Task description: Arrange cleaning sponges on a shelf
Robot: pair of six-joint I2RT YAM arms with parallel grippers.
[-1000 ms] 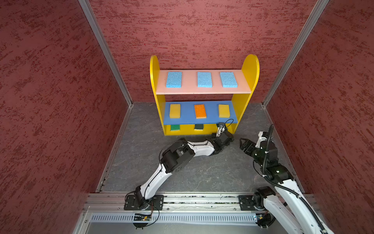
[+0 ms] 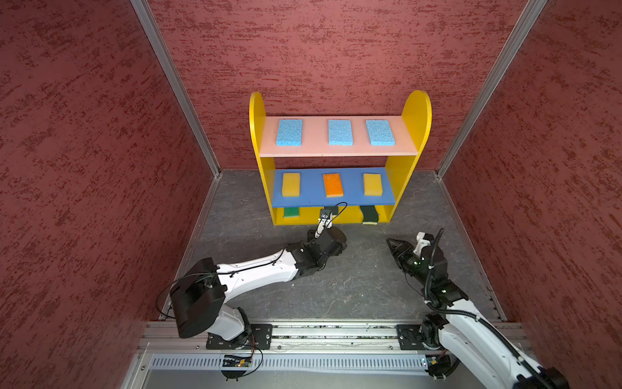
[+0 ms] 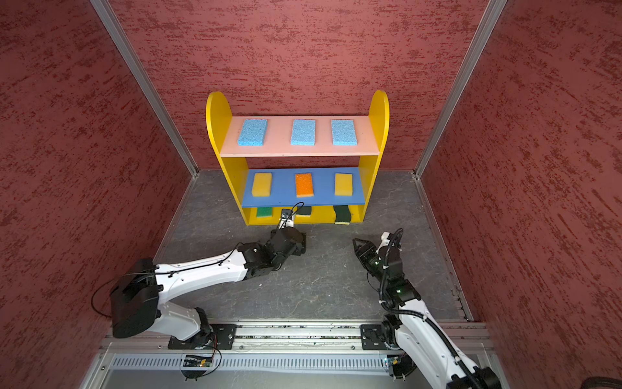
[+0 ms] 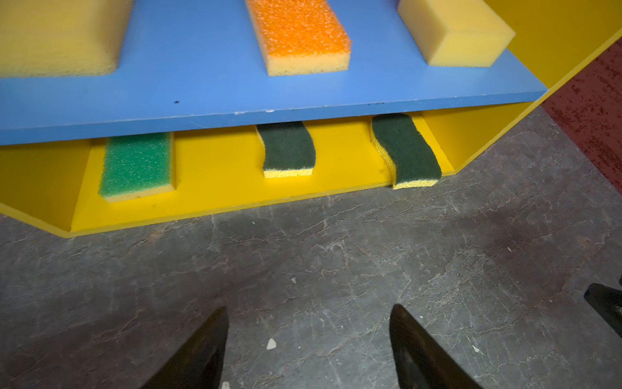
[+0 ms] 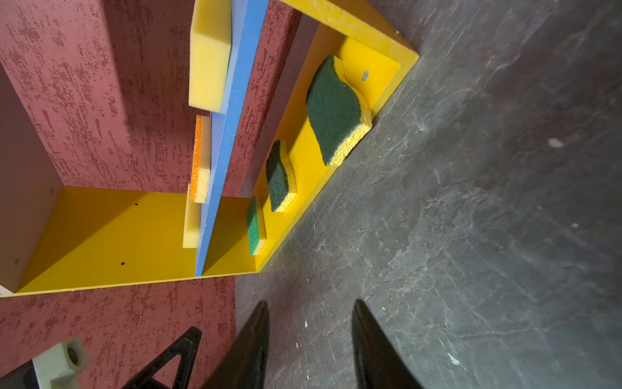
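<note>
A yellow shelf unit holds three blue sponges [image 2: 340,132] on its pink top board, yellow, orange [image 4: 299,29] and yellow sponges on the blue middle board, and a green sponge [image 4: 136,162] plus two dark green sponges [image 4: 286,147] on the yellow bottom. The right dark sponge [image 4: 405,149] reaches the front edge. My left gripper is open before the bottom shelf, nothing between its fingers. My right gripper is open over the floor at front right, pointed toward the shelf, holding nothing.
Red walls enclose the space on the sides and back. The grey floor [image 3: 324,272] in front of and beside the shelf is clear apart from the arms.
My left arm has swung left and toward the front from the right end of the bottom shelf, uncovering the right dark sponge. My right arm has shifted slightly left and down in the view.
</note>
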